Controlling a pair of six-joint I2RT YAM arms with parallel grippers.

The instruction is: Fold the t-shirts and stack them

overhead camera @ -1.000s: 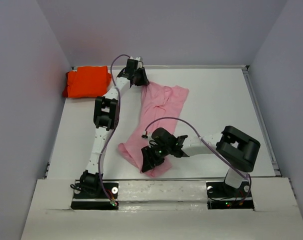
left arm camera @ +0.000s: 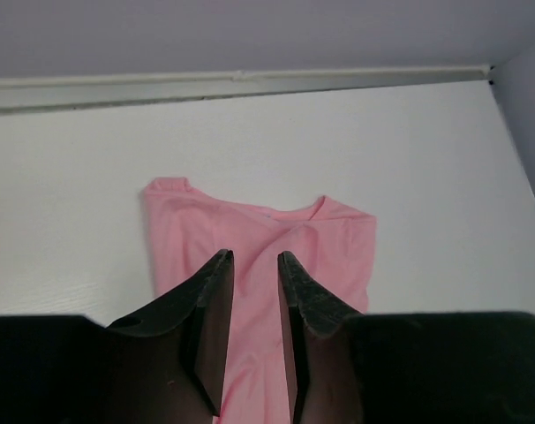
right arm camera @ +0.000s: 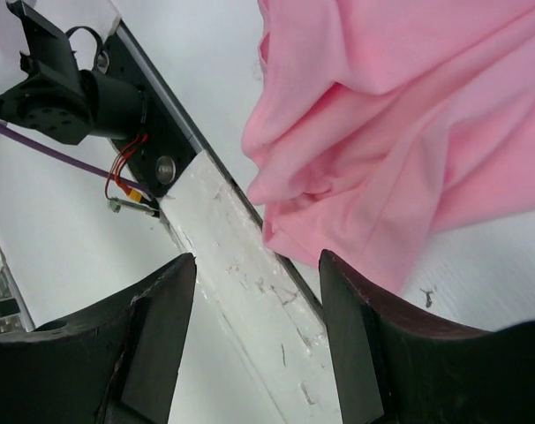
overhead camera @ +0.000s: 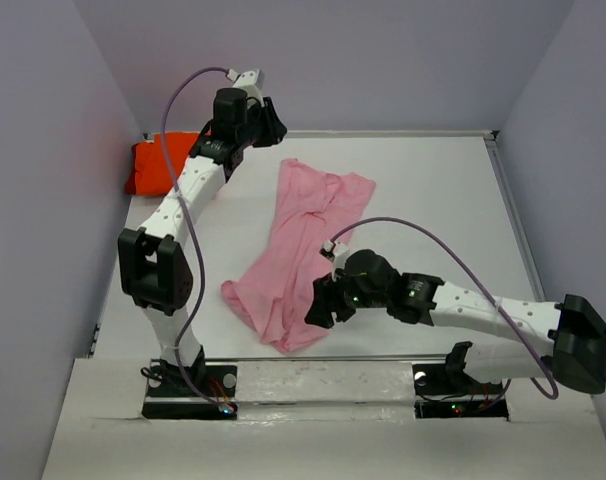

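A pink shirt [overhead camera: 313, 220] lies spread lengthwise over the white table, rumpled at its near end [right arm camera: 365, 212] and fairly flat at the far one [left arm camera: 188, 230]. My left gripper [overhead camera: 271, 125] is raised above the back left, off the shirt; in its wrist view the fingers stand a little apart with nothing between them. My right gripper [overhead camera: 321, 310] hovers over the shirt's near right part, open and empty, its fingertips well apart in the right wrist view.
An orange-red folded cloth [overhead camera: 149, 165] sits at the back left, partly behind the left arm. The table's right side [overhead camera: 453, 200] is clear. The front edge [right arm camera: 241, 247] lies close below my right gripper.
My left gripper has risen away from the shirt's far left corner toward the back. My right gripper has moved right, with its arm lifted. The shirt's near end has shifted slightly left.
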